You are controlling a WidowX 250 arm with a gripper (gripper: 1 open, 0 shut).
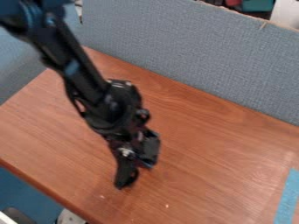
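The black robot arm reaches down from the upper left of the camera view to my gripper (135, 168), which hangs low over the left-middle part of the wooden table. The fingers are blurred and dark; the nearer one points down toward the front of the table. I see no object between or beside them.
Grey-blue padded walls (187, 57) border the table at the back and left. A strip of blue tape (285, 197) lies at the right edge. The table's front-left edge drops away at lower left. The rest of the tabletop is clear.
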